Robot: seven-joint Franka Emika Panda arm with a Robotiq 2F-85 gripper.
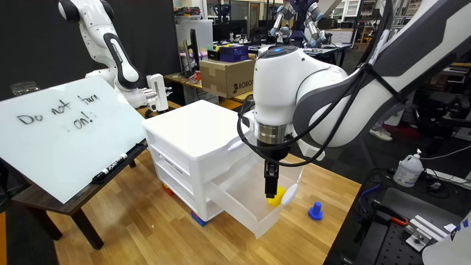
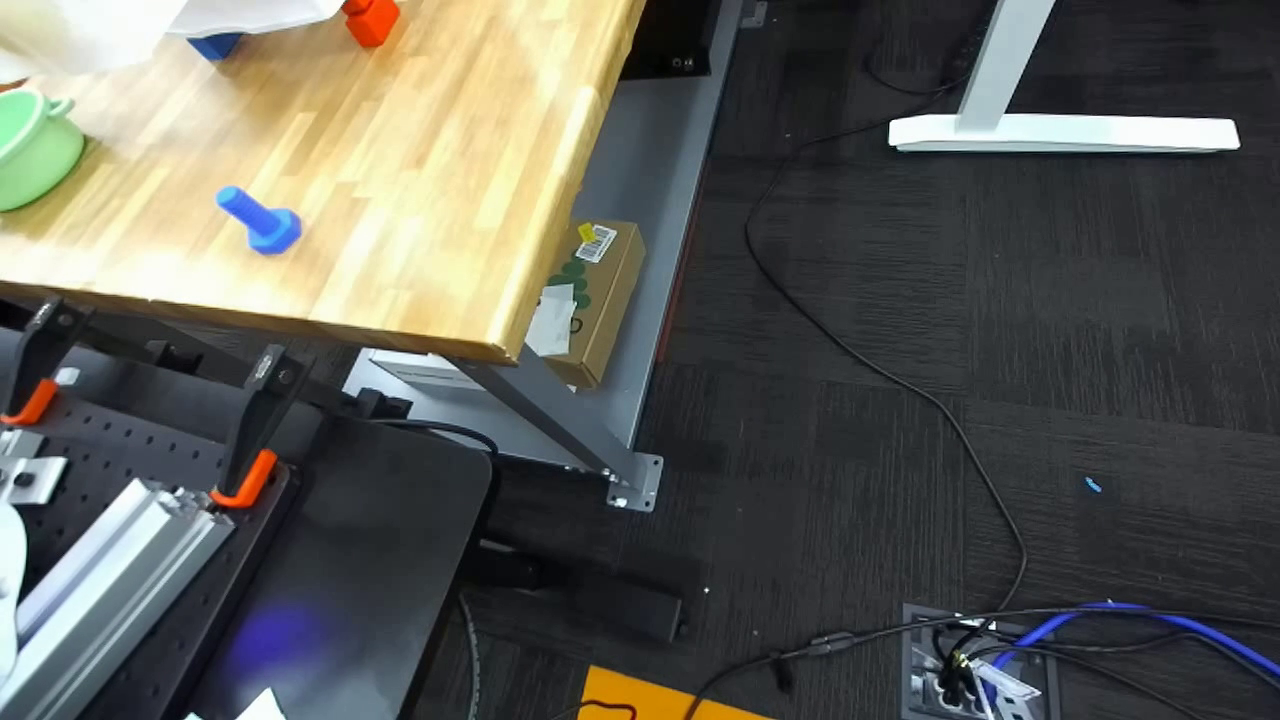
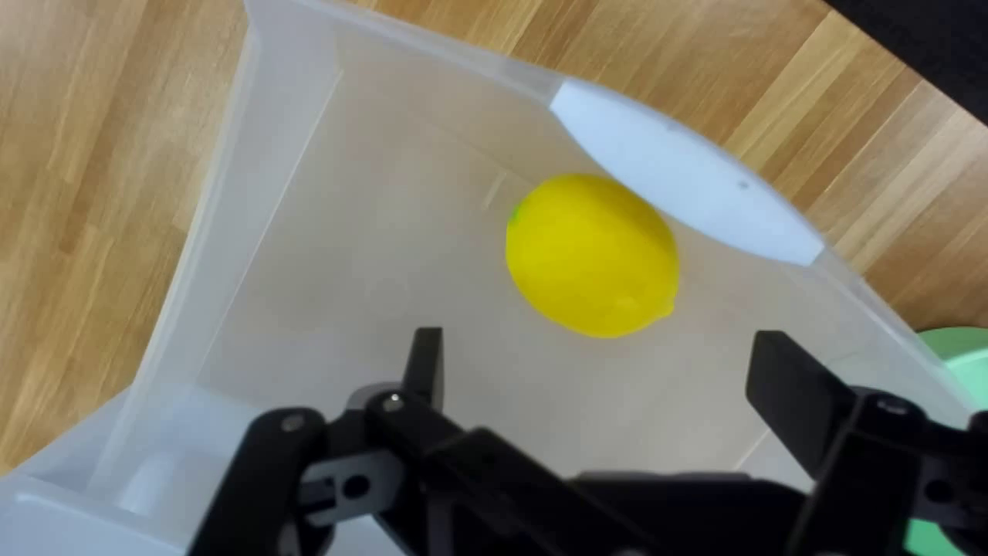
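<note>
A yellow lemon [image 3: 593, 255] lies on the floor of the pulled-out translucent drawer [image 3: 306, 306], close to its white front handle [image 3: 690, 171]. Above the drawer, my gripper is open, its two black fingers wide apart with the lemon seen between them, just past their tips. In the wrist view the lemon sits just beyond the fingertips, untouched as far as shows. From exterior view 1, the gripper [image 1: 270, 194] points down into the drawer and partly covers the lemon [image 1: 276, 196]. The drawer belongs to a white cabinet [image 1: 194, 128].
A blue bolt [image 1: 315, 211] stands on the wooden table to the right of the drawer. A green pot [image 2: 34, 150] is at the left edge of exterior view 2. A whiteboard [image 1: 66, 128] leans on a dark stand left of the cabinet. Table in front of the cabinet has a blue bolt and a green pot on it.
</note>
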